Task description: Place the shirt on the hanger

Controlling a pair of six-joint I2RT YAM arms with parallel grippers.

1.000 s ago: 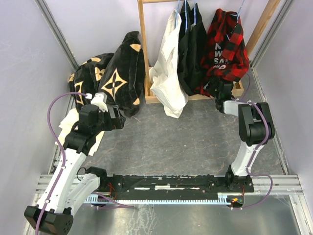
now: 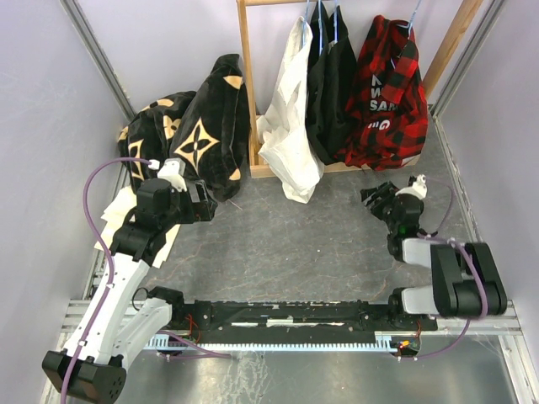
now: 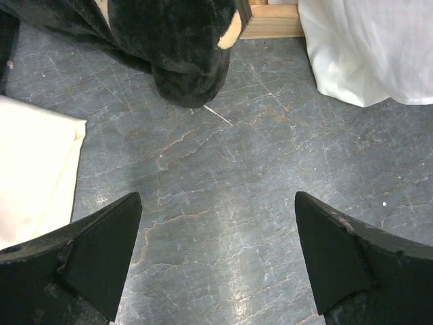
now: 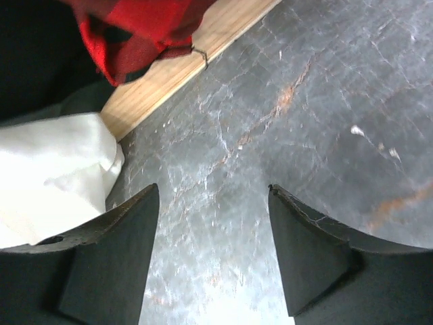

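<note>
A red and black plaid shirt (image 2: 389,101) with white lettering hangs at the right end of the wooden rack. A blue hanger (image 2: 413,15) shows at its top; most of it is hidden by the cloth. My right gripper (image 2: 369,199) is just below and in front of the shirt, apart from it. Its fingers (image 4: 115,254) are spread, with only floor between them. Over at the left, my left gripper (image 2: 210,202) also stands open, above bare floor. In the right wrist view the shirt's lower edge (image 4: 162,20) appears at the top.
White (image 2: 288,126) and black (image 2: 333,84) garments hang left of the shirt. The wooden rack (image 2: 246,76) stands at the back. Black and tan cushions (image 2: 202,126) and folded cream cloth (image 2: 118,220) lie at the left. The middle floor is clear.
My right arm has drawn back from the shirt's lower part, toward the front and right. The plaid cloth that was at my right gripper now hangs clear of the fingers. The left arm looks still.
</note>
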